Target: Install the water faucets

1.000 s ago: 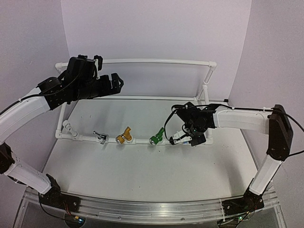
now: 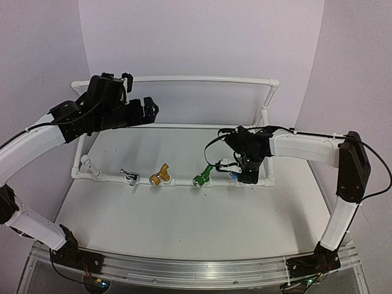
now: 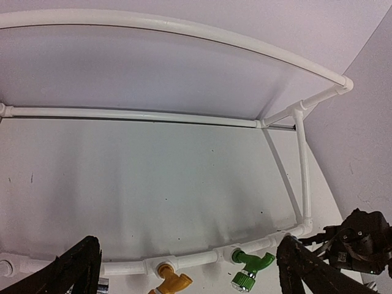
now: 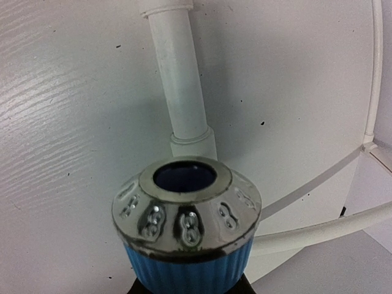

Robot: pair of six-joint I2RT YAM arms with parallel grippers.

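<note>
A blue faucet with a chrome collar [image 4: 187, 220] fills the lower middle of the right wrist view. Black fingertips show at either side of its base, so my right gripper [image 2: 236, 173] is shut on it at the right end of the front pipe. Whether the faucet sits in its fitting cannot be told. Along the white front pipe [image 2: 184, 182], from the left, are a chrome faucet [image 2: 130, 177], an orange faucet [image 2: 161, 174] and a green faucet [image 2: 202, 176]. My left gripper hangs high on the left, its fingers wide apart and empty.
The white pipe frame has a raised upper rail [image 2: 202, 79] and a rear rail [image 2: 184, 125]. A white elbow pipe [image 2: 90, 165] rises at the front pipe's left end. The board [image 2: 184, 220] in front of the pipe is clear.
My right gripper has shifted and turned slightly at the right end of the front pipe, and its forearm sits a little higher in view. The left arm and other faucets look unmoved.
</note>
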